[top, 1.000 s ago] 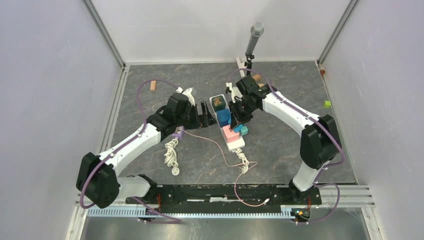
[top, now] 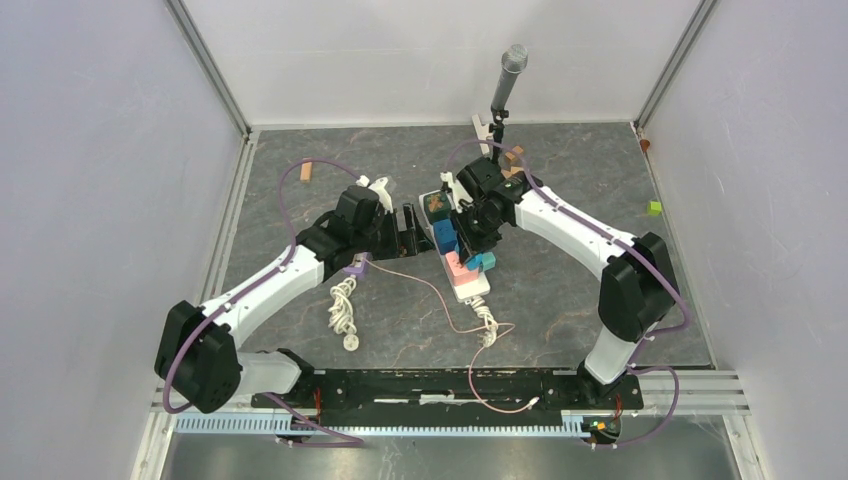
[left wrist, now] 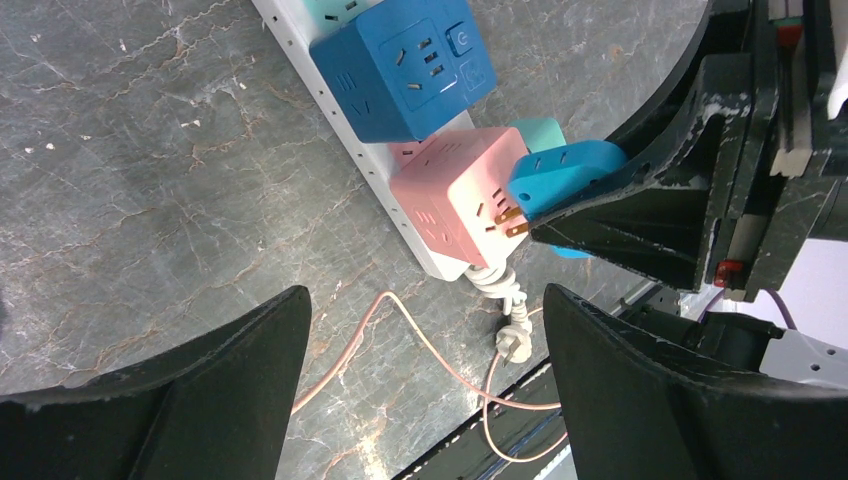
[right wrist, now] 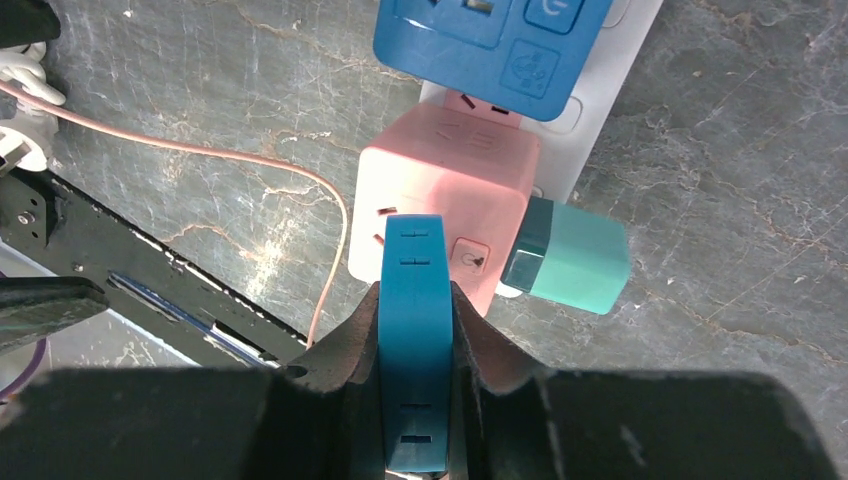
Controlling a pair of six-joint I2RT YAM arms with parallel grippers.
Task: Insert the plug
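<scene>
My right gripper is shut on a cyan plug (right wrist: 415, 260), held over the pink socket cube (right wrist: 450, 175). In the left wrist view the plug's brass prongs (left wrist: 510, 215) are at the pink face beside its slots; I cannot tell that they are inserted. The pink cube sits on a white power strip (left wrist: 340, 130) beside a blue cube (left wrist: 400, 70). A teal block (right wrist: 580, 255) adjoins the pink cube. My left gripper (top: 415, 235) is open at the strip's left, with nothing between its fingers.
White coiled cables (top: 342, 305) and a pink cord (top: 430, 285) lie at the front. A microphone on a stand (top: 508, 75) stands at the back, near small wooden blocks (top: 514, 154). The table has a small yellow-green block at the far right.
My right gripper and arm have shifted slightly left and toward the front in the top view. The left arm looks almost unchanged.
</scene>
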